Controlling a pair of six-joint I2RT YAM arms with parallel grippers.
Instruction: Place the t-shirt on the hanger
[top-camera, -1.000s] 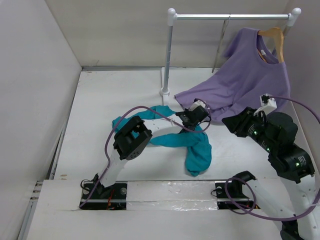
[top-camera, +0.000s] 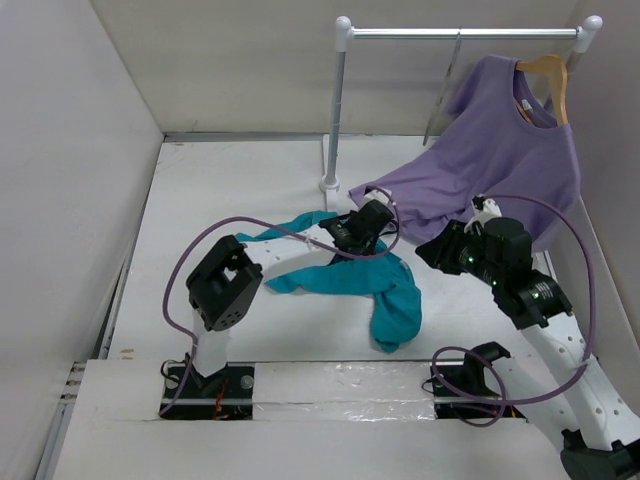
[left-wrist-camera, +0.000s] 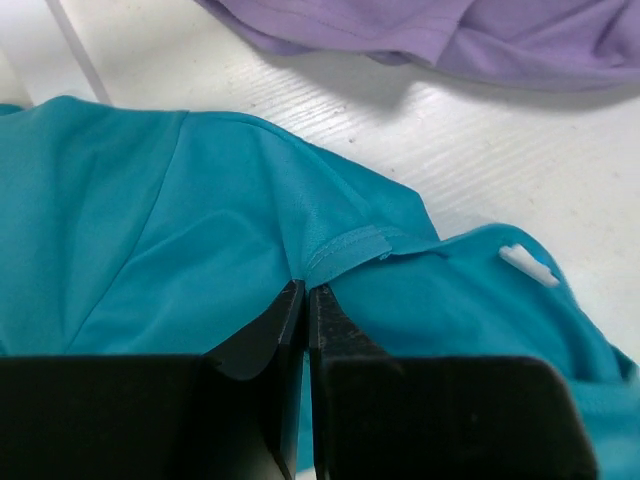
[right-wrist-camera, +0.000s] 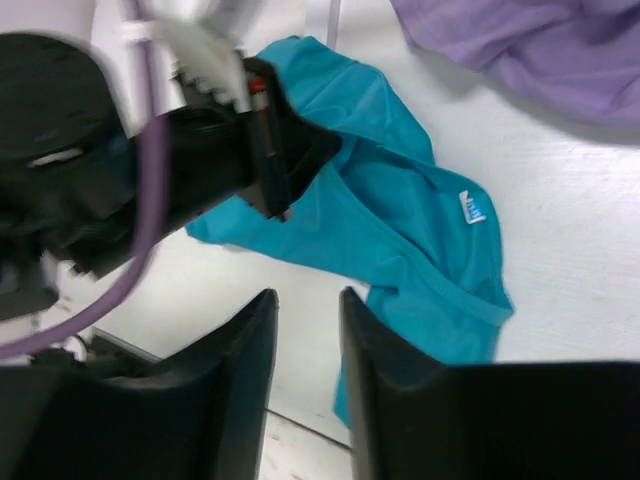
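Observation:
A teal T-shirt (top-camera: 395, 310) lies crumpled on the white table. My left gripper is shut on a fold of it in the left wrist view, near the middle of the shirt. My right gripper hangs above the table beside the teal shirt, part open with nothing between its fingers. A purple T-shirt (top-camera: 510, 170) hangs on a wooden hanger (top-camera: 542, 65) at the right of the rail, its lower part draped on the table.
The white rack (top-camera: 450, 34) stands at the back. The table is clear at the left and back left. Purple cables loop over both arms.
My left gripper has moved left and slightly toward the front over the teal shirt. My right gripper has moved left and toward the back, closer to the teal shirt.

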